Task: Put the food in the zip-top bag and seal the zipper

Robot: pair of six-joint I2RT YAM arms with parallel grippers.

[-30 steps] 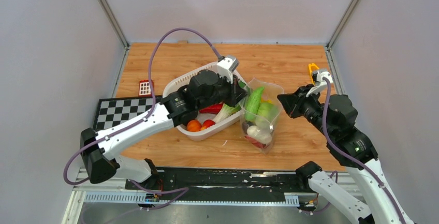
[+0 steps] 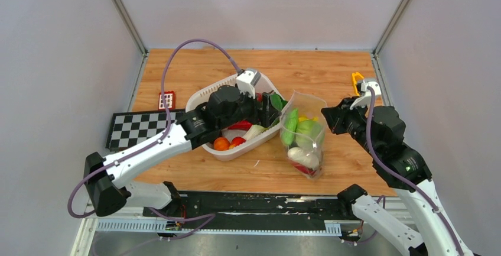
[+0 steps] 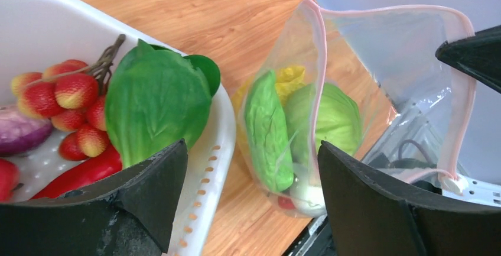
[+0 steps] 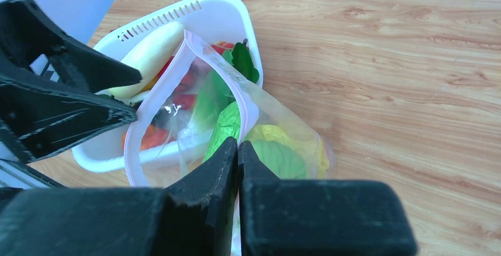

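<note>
The zip bag (image 2: 302,143) stands open right of the basket, holding a green cucumber (image 3: 267,132), a round green vegetable, something yellow and a white item. My left gripper (image 2: 266,108) is at the bag's left, its fingers parted with nothing held between them in the left wrist view. My right gripper is shut on the bag's rim, beside the zipper strip (image 4: 248,111). The white basket (image 2: 207,152) holds red peppers, lychees (image 3: 77,95), an onion, leafy greens and other produce.
A checkerboard (image 2: 136,127) and a small red-edged object (image 2: 167,99) lie at the left. A yellow item (image 2: 356,78) lies at the back right, partly behind my right arm. Bare table shows behind and in front.
My left gripper has pulled back leftward from the bag's mouth and now stands open. The bag has shifted slightly rightward; my right arm has moved only slightly.
</note>
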